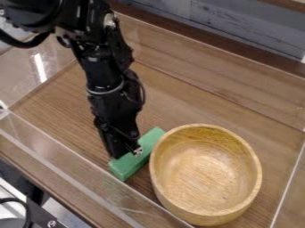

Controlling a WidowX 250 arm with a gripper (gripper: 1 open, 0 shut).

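The black arm hangs from the upper left, and its gripper [127,150] is down at a green block [127,167] in the lower middle of the wooden surface. The fingertips are at the upper part of the block; whether they grip it or only touch it is unclear. Right of the block, close against it, is a tan oval bowl [206,178], empty, partly hiding the block's edge.
The wooden tabletop [215,89] is clear behind the bowl and at left. A grey wall [238,27] runs along the back. A clear transparent edge runs across the lower left, with a dark cable below it.
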